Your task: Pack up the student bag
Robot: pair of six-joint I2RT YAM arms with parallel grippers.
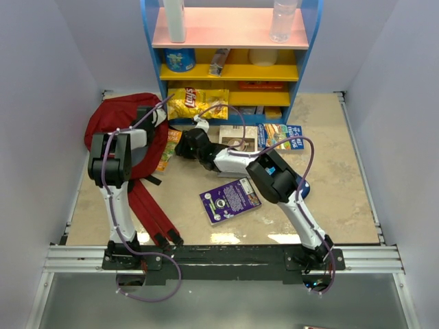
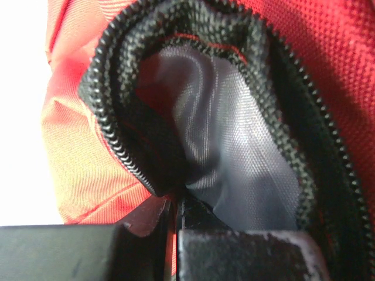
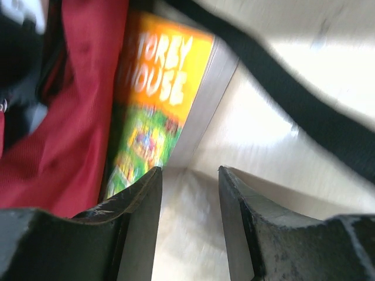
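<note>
The red bag lies at the left of the table with its grey-lined opening facing up. My left gripper is shut on the zipped rim of that opening, and its arm hides part of the bag from above. An orange and green book lies on the table against the bag's right side, its left part covered by red cloth. My right gripper stands open low beside the book's near end, with nothing between its fingers. A purple book lies flat in the middle.
Behind stands a blue-framed shelf with a yellow Lay's bag on its bottom level. Several books, including a blue one, lie before it. Red straps trail to the front; the right side of the table is clear.
</note>
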